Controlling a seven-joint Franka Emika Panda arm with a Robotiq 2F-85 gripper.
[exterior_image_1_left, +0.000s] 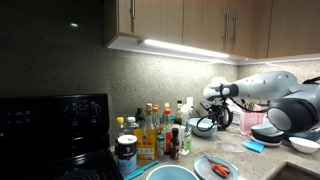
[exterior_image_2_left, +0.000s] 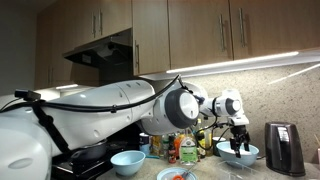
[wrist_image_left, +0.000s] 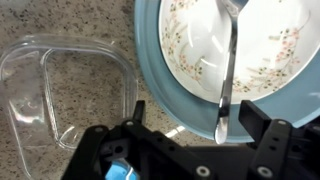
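My gripper is open above the rim of a blue bowl (wrist_image_left: 162, 82) in the wrist view. Inside that bowl sits a white dish (wrist_image_left: 190, 45) with a small floral pattern. A metal spoon (wrist_image_left: 231, 65) lies across the dish and rim, its handle end between my spread fingers, nearer the right one. Its upper end runs out of the frame. Both exterior views show the gripper (exterior_image_1_left: 211, 108) low over the blue bowl (exterior_image_2_left: 236, 153) near the back wall; contact there is too small to make out.
A clear plastic container (wrist_image_left: 45, 95) lies beside the bowl. Bottles (exterior_image_1_left: 150, 130) crowd the counter to the left in exterior view 1. A plate (exterior_image_1_left: 216, 169) with red items stands in front. A dark electric kettle (exterior_image_2_left: 284, 148) is close to the bowl's right in exterior view 2.
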